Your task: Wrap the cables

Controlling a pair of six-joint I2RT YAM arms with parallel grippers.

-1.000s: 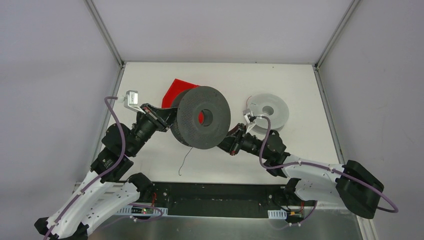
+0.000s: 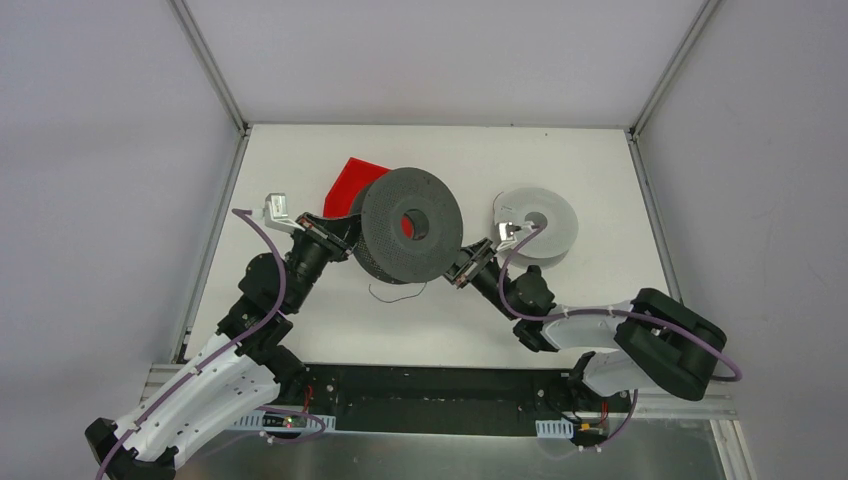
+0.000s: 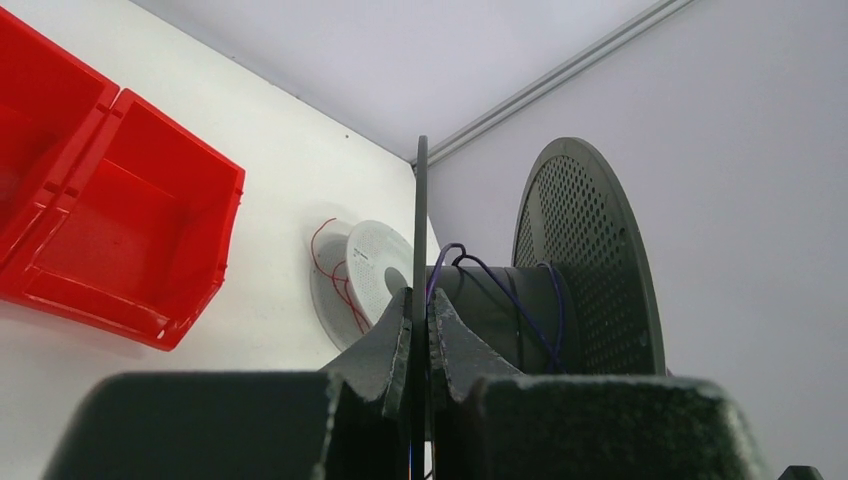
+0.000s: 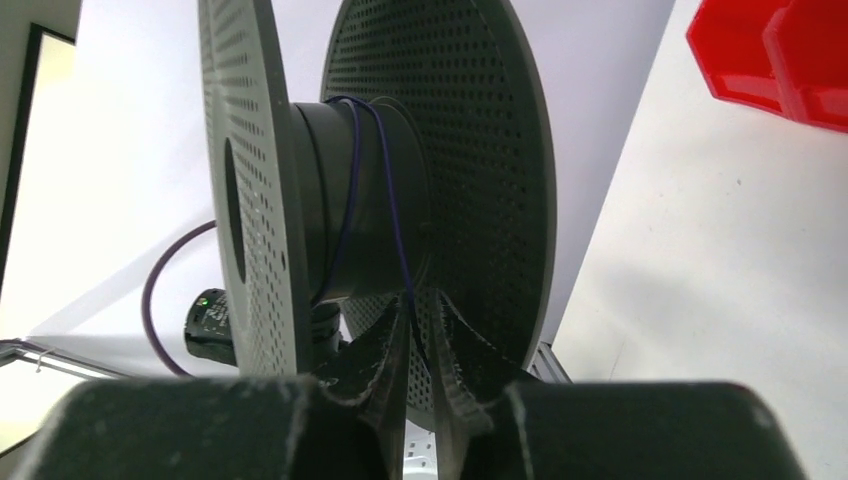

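Observation:
A dark grey spool [image 2: 420, 245] with perforated flanges is held upright above the table. My left gripper is shut on the rim of one flange, seen edge-on in the left wrist view. Dark purple cable [image 4: 392, 195] loops around the spool's hub. From there, one strand runs down between the fingertips of my right gripper, which is shut on it beside the inside of a flange. In the top view, a loose cable end [image 2: 393, 300] hangs in a curve below the spool. The flange partly covers the right fingertips there.
A red bin [image 3: 140, 220] with compartments stands behind the spool, partly hidden in the top view. A white spool [image 2: 560, 215] with red cable lies at the right of the table. The table front is clear.
The left gripper and spool have moved slightly right, with a small tilt. My right gripper has moved up and left along the spool's edge. The loose cable end has swung right and upward.

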